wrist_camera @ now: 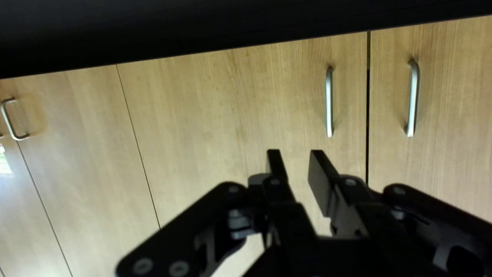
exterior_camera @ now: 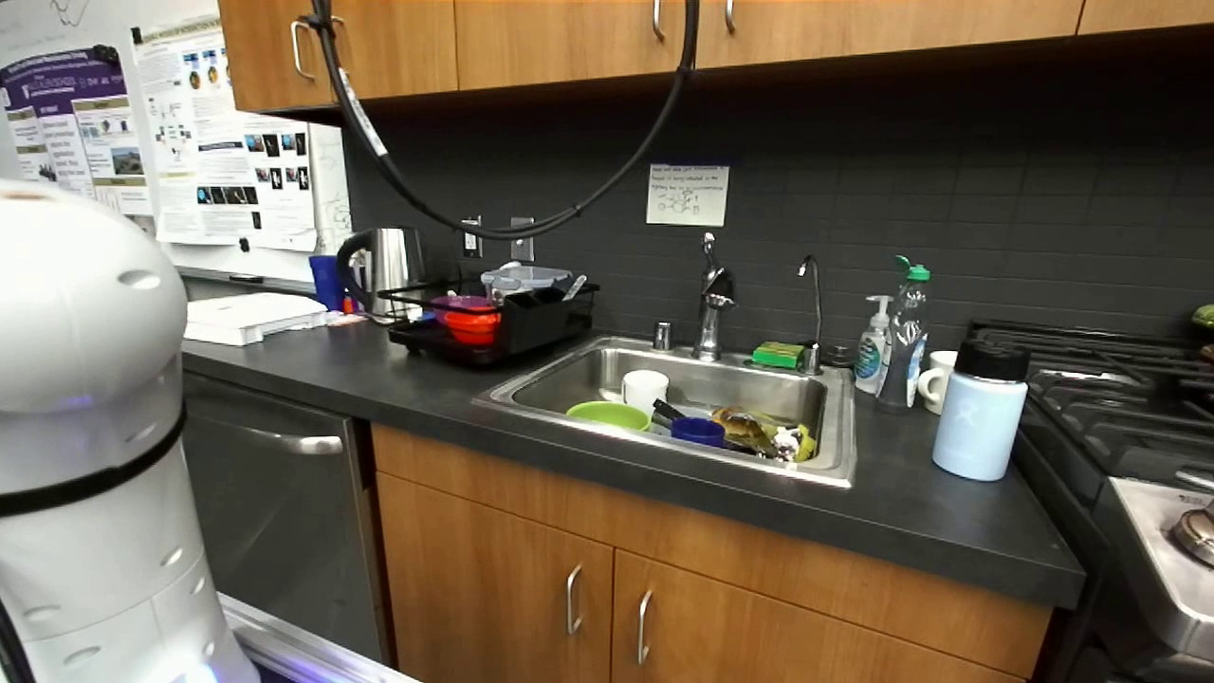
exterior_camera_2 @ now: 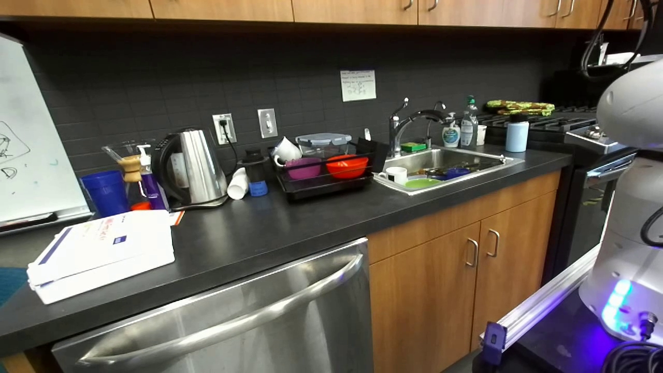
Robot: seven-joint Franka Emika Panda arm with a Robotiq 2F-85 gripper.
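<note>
In the wrist view my gripper has a gap between its two dark fingers, and nothing is in that gap. Behind it are light wooden cabinet doors (wrist_camera: pixel 230 124), all lying flush. A vertical metal handle (wrist_camera: pixel 329 101) is beyond the fingertips, apart from them, and a second handle (wrist_camera: pixel 411 99) is across the dark seam to the right. From outside, the upper cabinets (exterior_camera: pixel 569 46) run along the wall, closed. The gripper itself is out of both exterior views; only the white arm (exterior_camera: pixel 91 341) and its hanging cable (exterior_camera: pixel 501 233) show.
Below, the sink (exterior_camera: pixel 836 444) holds cups and a green bowl (exterior_camera: pixel 609 415). A black dish rack (exterior_camera: pixel 546 324) and a kettle (exterior_camera_2: pixel 202 165) stand on the counter. A light-blue bottle (exterior_camera: pixel 980 421) is near the stove (exterior_camera: pixel 1138 398). Front counter space beside the rack is bare.
</note>
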